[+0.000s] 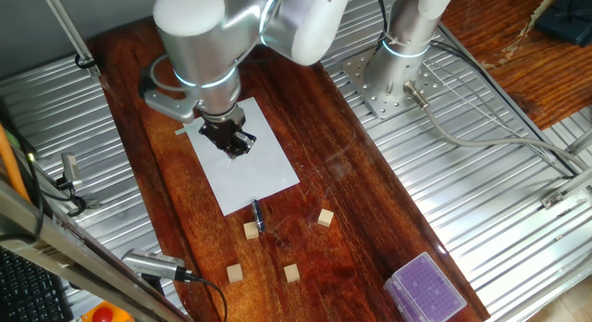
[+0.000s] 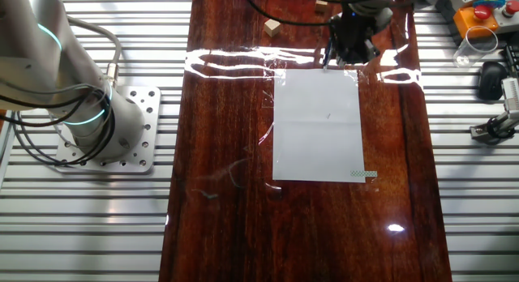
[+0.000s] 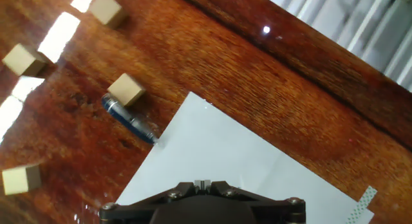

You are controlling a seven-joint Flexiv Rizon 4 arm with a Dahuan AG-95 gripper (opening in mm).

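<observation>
A white sheet of paper (image 1: pixel 245 165) lies flat on the dark wooden table, with a small mark visible on it in exterior view 2. My gripper (image 1: pixel 244 144) hangs over the sheet, seemingly above its surface. In the wrist view the gripper's fingertips (image 3: pixel 203 184) meet, so it is shut, and nothing shows between them. A dark blue pen (image 3: pixel 131 121) with a clear part rests at the paper's edge, its tip touching or overlapping the sheet. Right beside the pen is a wooden cube (image 3: pixel 126 89).
Several wooden cubes, among them one cube (image 1: pixel 326 217) and another cube (image 1: pixel 292 273), sit beyond the pen. A purple-topped box (image 1: pixel 427 290) stands at the table's corner. Patterned tape (image 2: pixel 363 173) marks one paper corner. Bare wood (image 2: pixel 219 193) flanks the sheet.
</observation>
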